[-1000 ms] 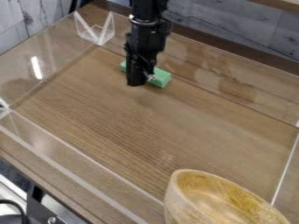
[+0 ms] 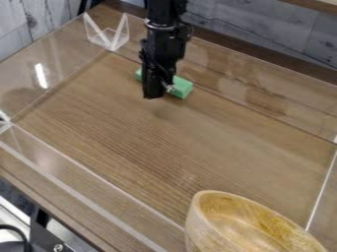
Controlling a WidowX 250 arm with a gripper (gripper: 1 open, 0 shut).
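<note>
A black robot arm reaches down from the top centre of the camera view, its gripper (image 2: 157,87) low over the wooden table at a green block (image 2: 178,86). The block lies partly behind the gripper. Whether the fingers are open or shut on anything is too small to tell.
A large yellow bowl (image 2: 237,228) stands at the bottom right. The wooden table (image 2: 132,148) is clear in its middle. Clear plastic pieces sit at the left and back left edges, and walls bound the back.
The gripper and arm have shifted very slightly.
</note>
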